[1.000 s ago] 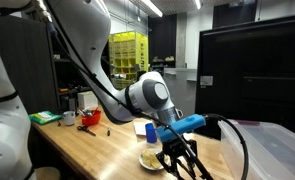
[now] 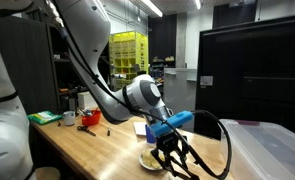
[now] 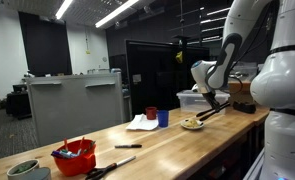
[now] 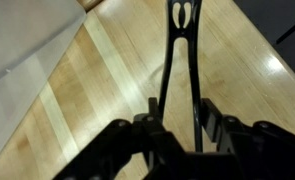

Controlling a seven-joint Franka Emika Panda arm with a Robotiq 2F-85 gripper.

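Observation:
Black tongs [image 4: 195, 75] with a slotted head extend forward from my gripper in the wrist view, and the gripper is shut on them. Bare wooden table lies beneath the tongs there. In exterior view 2, the tongs [image 3: 214, 113] slant down toward a plate [image 3: 184, 126] holding pale yellowish food. Exterior view 1 has the same plate [image 2: 145, 164] behind the gripper [image 2: 171, 152]. Whether the tongs touch the plate or the food cannot be made out.
A large translucent bin [image 2: 269, 150] stands at the right in exterior view 1. A blue cup [image 3: 163, 119], a red cup [image 3: 151, 112] and a white cloth [image 3: 142, 123] lie beyond the plate. Farther off sit a red basket [image 3: 75, 160], scissors and a marker pen [image 3: 110, 169].
In exterior view 1, my gripper and the tongs have swung left, away from the bin. The tongs have stayed in the gripper, and the plate has not visibly moved.

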